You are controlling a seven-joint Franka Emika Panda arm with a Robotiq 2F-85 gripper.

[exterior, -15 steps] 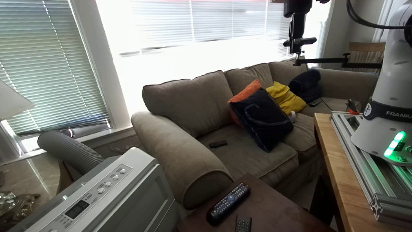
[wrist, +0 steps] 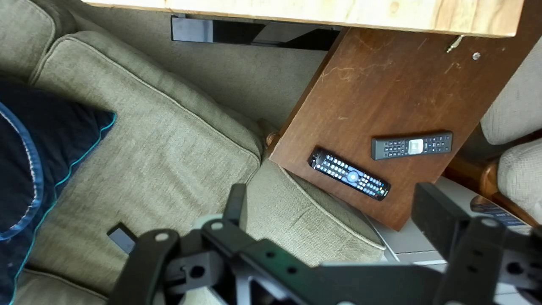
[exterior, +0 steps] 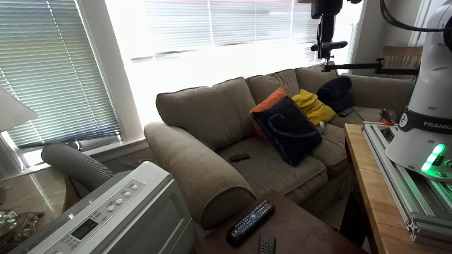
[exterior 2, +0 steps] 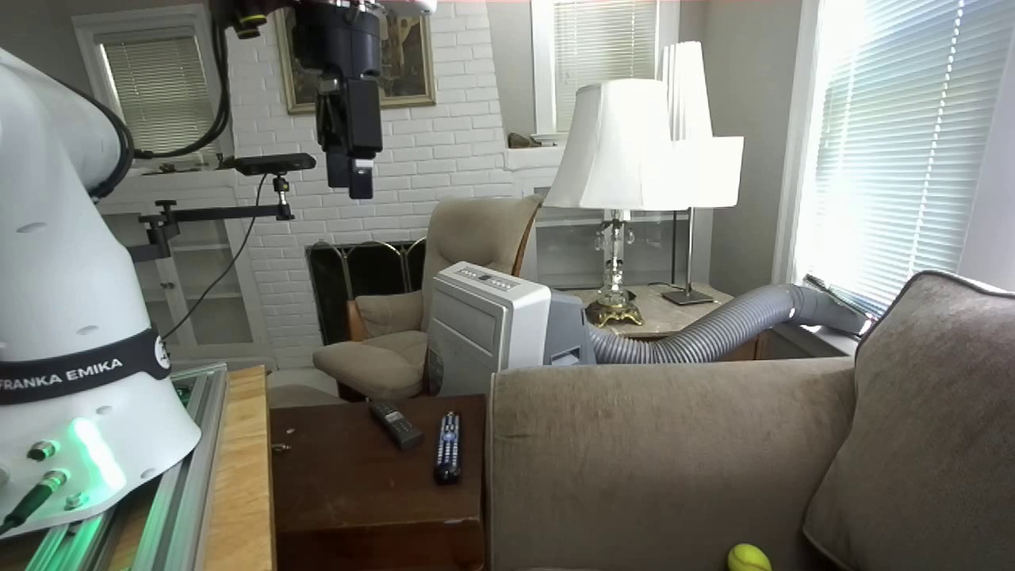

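My gripper stands open in the wrist view, its two black fingers [wrist: 236, 203] wide apart and nothing between them. It hangs high above the sofa and side table, touching neither. On the dark brown side table [wrist: 350, 101] lie two remotes: a black one with a blue round pad [wrist: 352, 176], nearer the sofa arm, and a dark grey one with a pale square button [wrist: 412, 146]. A small black remote [wrist: 122, 238] rests on the sofa seat. In exterior view 2 the gripper [exterior 2: 357, 181] points down, seen from the side.
The beige sofa [exterior: 199, 110] carries navy [exterior: 288, 129], orange and yellow cushions. A tennis ball [exterior 2: 748, 558] sits on its seat. A white portable air conditioner [exterior 2: 490, 319] stands beyond the table. A camera on a bracket [exterior 2: 276, 163] reaches out near the arm. The wooden bench edge [wrist: 305, 12] borders the table.
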